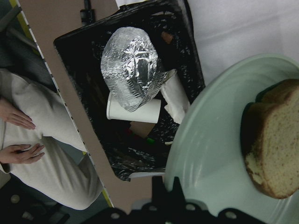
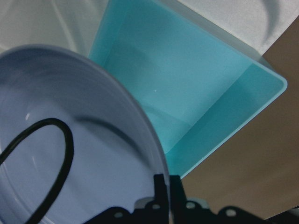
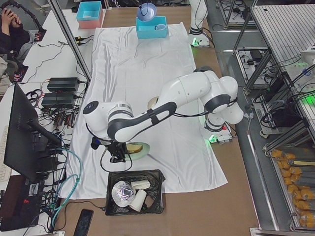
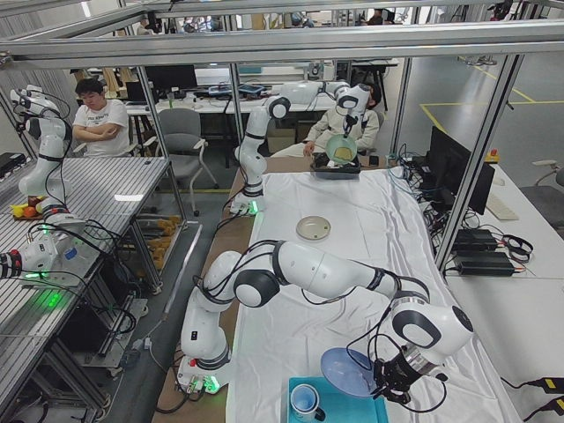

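Note:
My left gripper is shut on the rim of a green plate (image 1: 205, 154) carrying a bread slice (image 1: 273, 137), held near a black bin (image 1: 84, 88) with foil (image 1: 128, 65), a paper cup (image 1: 131, 110) and scraps inside. My right gripper is shut on the rim of a blue plate (image 2: 98, 168), held over the edge of a turquoise tray (image 2: 182, 79), where a mug (image 4: 304, 398) stands in the camera right view.
A beige plate (image 4: 313, 227) lies on the white cloth. A monitor and cables (image 3: 22, 137) line one side. The middle of the cloth is mostly clear.

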